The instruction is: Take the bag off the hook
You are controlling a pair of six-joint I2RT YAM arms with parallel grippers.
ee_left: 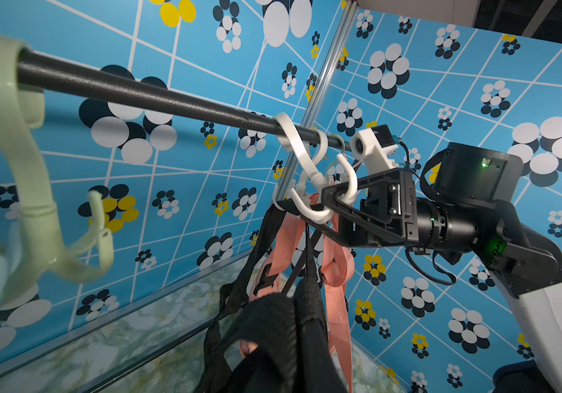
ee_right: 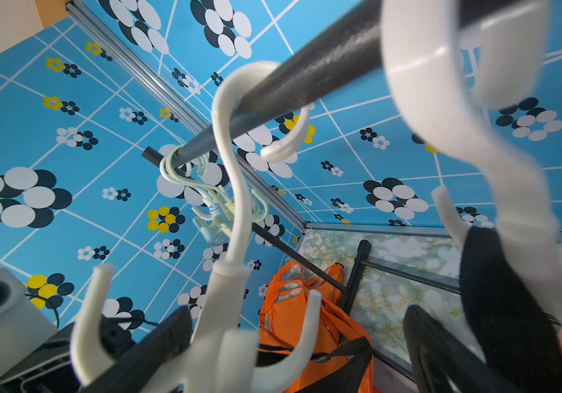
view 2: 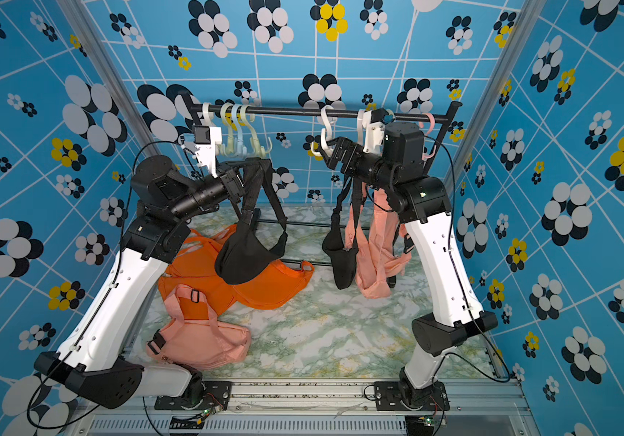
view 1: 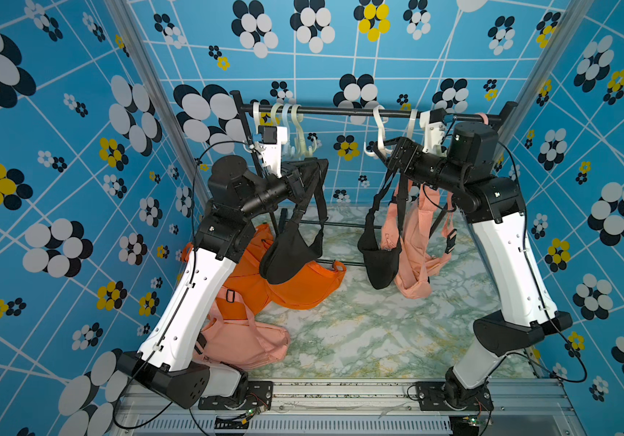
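Note:
A black bag point(view 1: 290, 258) hangs from my left gripper point(view 1: 304, 174), whose fingertips are covered by its straps in the top views; the left wrist view shows black webbing point(ee_left: 254, 327) across that gripper. A second black bag point(view 1: 381, 261) hangs below the white hooks beside pink bags point(view 1: 421, 269). My right gripper point(view 1: 399, 149) is open at a white hook point(ee_right: 222, 288), which stands between its fingertips in the right wrist view, with another white hook point(ee_right: 503, 163) close on the right.
The rail point(view 1: 326, 110) carries pale hooks at its left. An orange bag point(view 2: 268, 287) and a pink bag point(view 2: 195, 341) lie on the marble floor at the front left. The floor at front centre is clear.

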